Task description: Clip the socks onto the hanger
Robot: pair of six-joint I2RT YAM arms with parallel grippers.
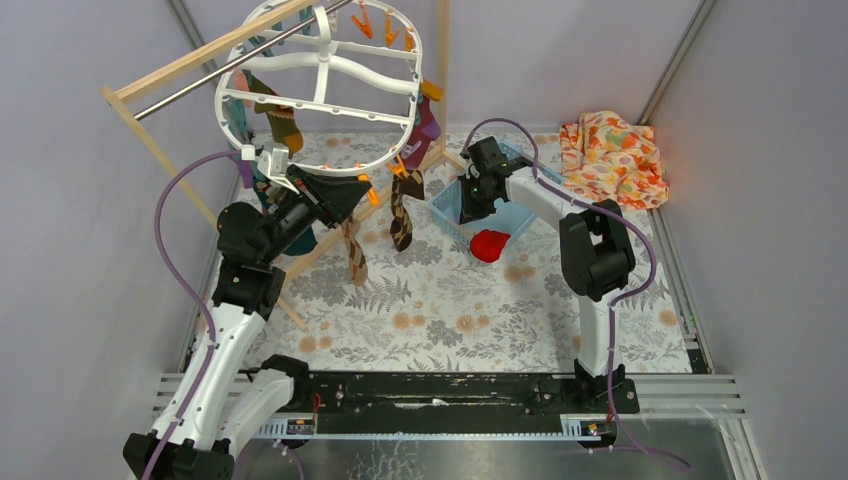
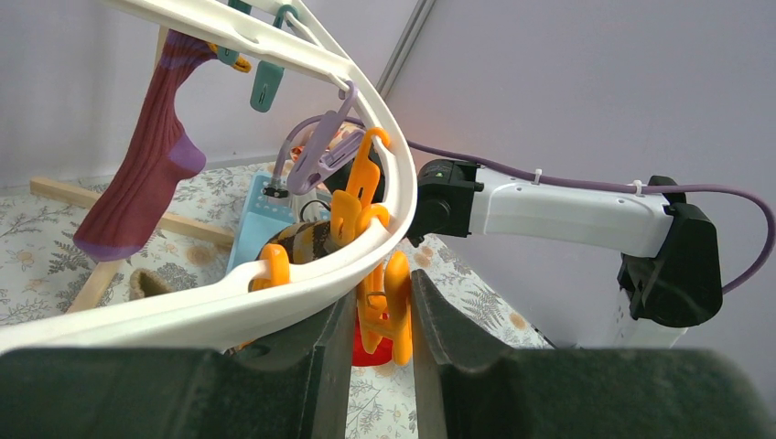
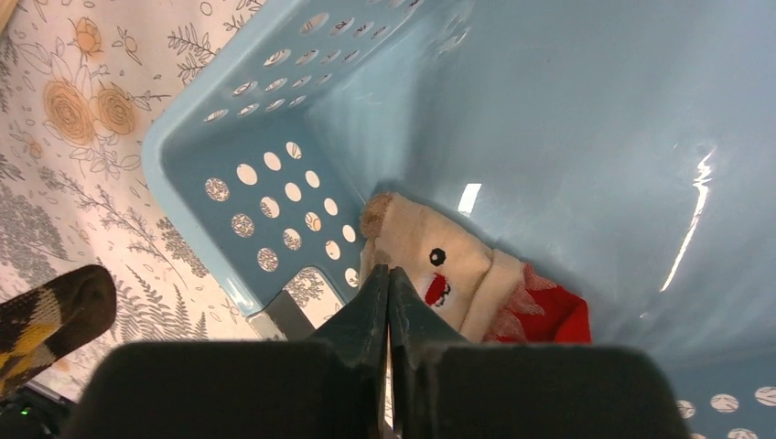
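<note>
The white round hanger (image 1: 414, 100) carries clips with several socks, among them a patterned brown one (image 1: 400, 220). At its rim my left gripper is shut on an orange clip (image 2: 397, 306). My right gripper is shut, over the blue basket (image 3: 549, 119). Beneath it in the basket lies a beige sock (image 3: 430, 247) with a face and a red part (image 3: 549, 311). A maroon sock (image 2: 137, 155) hangs in the left wrist view.
A bunched orange floral cloth (image 1: 610, 165) lies behind the basket at the right. A wooden frame (image 1: 160, 75) holds the hanger. The front of the patterned mat is clear.
</note>
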